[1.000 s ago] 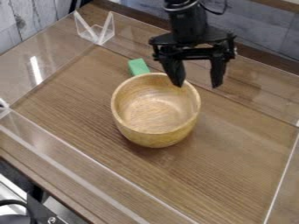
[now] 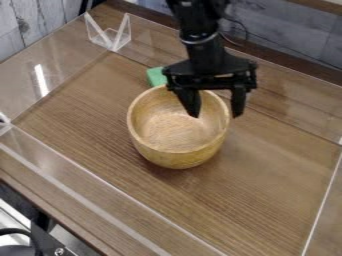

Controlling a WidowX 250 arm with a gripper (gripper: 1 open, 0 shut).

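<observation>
My gripper (image 2: 211,100) is a dark, open claw over the back half of a large tan wooden bowl (image 2: 174,140), its fingers spread left and right above the rim. A small green block (image 2: 155,76) sits just behind the bowl on its left, partly hidden by the arm. Whether anything lies beneath the gripper inside the bowl is hard to tell; the visible bowl floor looks empty.
The wooden table (image 2: 267,200) has clear room to the left, right and front. A clear V-shaped plastic piece (image 2: 110,32) stands at the back left, near the wall. Dark cables lie at the lower left corner.
The arm has moved toward the front and lower, so the gripper reaches further over the bowl and now covers part of the green block. The bowl has stayed put.
</observation>
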